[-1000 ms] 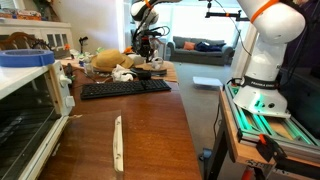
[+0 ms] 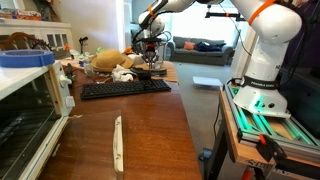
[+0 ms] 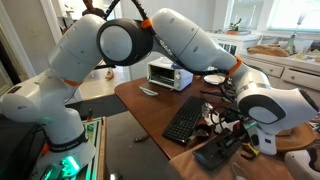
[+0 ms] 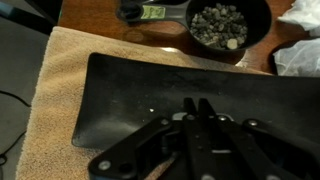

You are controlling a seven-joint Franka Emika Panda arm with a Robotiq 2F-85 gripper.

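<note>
My gripper reaches over a long black tray [image 4: 130, 95] in the wrist view. Its dark fingertips are close together against the dark tray, so the gap is hard to make out, and no object shows between them. The tray lies on a tan towel [image 4: 62, 85]; the gripper hides part of its lower side. Seen from the second exterior view, the gripper [image 3: 243, 138] hangs near the right end of the black tray [image 3: 215, 152]. Whether it touches the tray cannot be told.
A small black pan [image 4: 229, 48] of grey pebbles sits beyond the towel, beside crumpled white plastic [image 4: 298, 58]. A black keyboard [image 2: 125, 88] and a pale strip [image 2: 118, 145] lie on the wooden table. The table's front right is clear.
The arm has come lower in the first exterior view and shifted slightly right, bringing the gripper nearer the table. The objects on the table look unmoved.
</note>
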